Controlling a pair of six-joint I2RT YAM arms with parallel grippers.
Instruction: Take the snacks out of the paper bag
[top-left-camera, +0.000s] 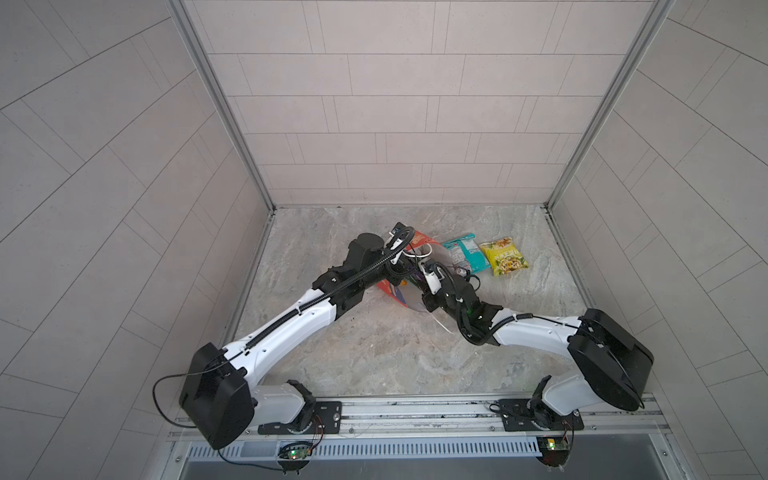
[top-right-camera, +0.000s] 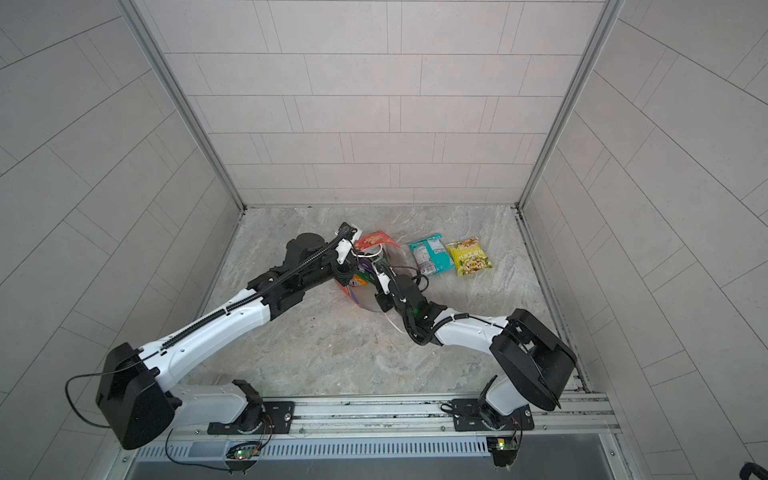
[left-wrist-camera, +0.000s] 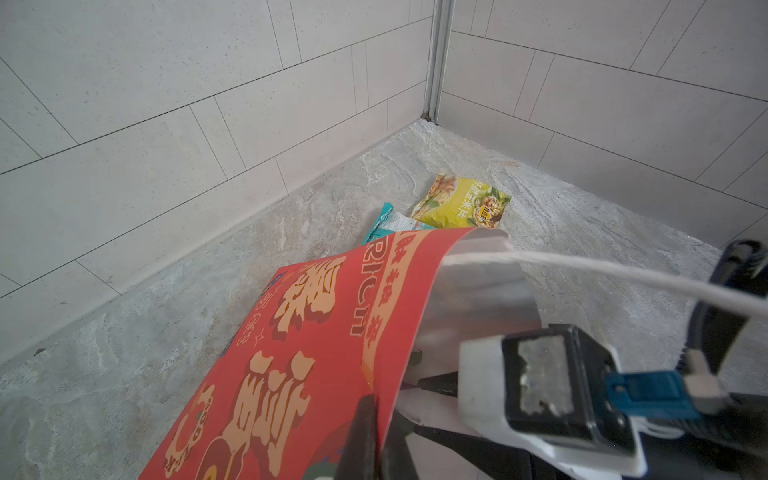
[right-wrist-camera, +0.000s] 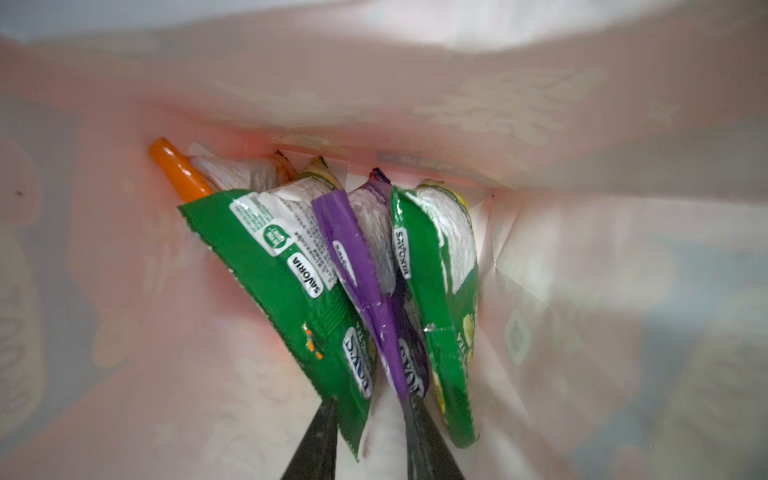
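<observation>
My left gripper is shut on the top edge of the red paper bag (left-wrist-camera: 304, 336), which lies tipped open. My right gripper reaches inside the bag, its fingers part open at the lower ends of the snack packs. In the right wrist view these are a green pack (right-wrist-camera: 280, 280) on the left, a purple pack (right-wrist-camera: 360, 288) in the middle, another green pack (right-wrist-camera: 432, 304) on the right, and an orange pack (right-wrist-camera: 180, 172) behind. Whether anything is between the right fingers is unclear.
A teal pack (top-right-camera: 432, 254) and a yellow pack (top-right-camera: 469, 256) lie on the marble floor right of the bag. Tiled walls enclose the sides and back. The floor's front and left are mostly clear apart from the arms.
</observation>
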